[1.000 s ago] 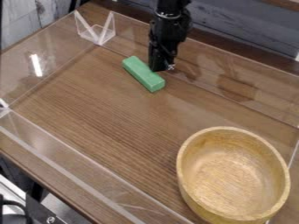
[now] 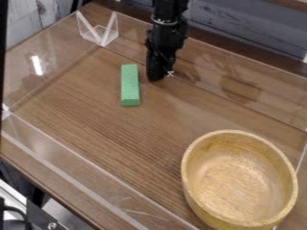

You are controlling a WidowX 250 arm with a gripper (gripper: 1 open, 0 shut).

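Note:
My black gripper (image 2: 157,70) hangs down from the top of the view, low over the table just to the right of a green block (image 2: 129,85). It is shut; I see nothing clearly between its small, dark fingers. The green block lies flat, lengthwise from back to front.
A large yellow bowl (image 2: 239,178) fills the front right. A clear plastic rack (image 2: 99,28) stands at the back left. The middle and left front of the wooden table (image 2: 96,162) are bare, with an edge at the lower left.
The gripper has moved down toward the front. The green block has turned from slanting to straight front-to-back and shifted slightly left and toward the front.

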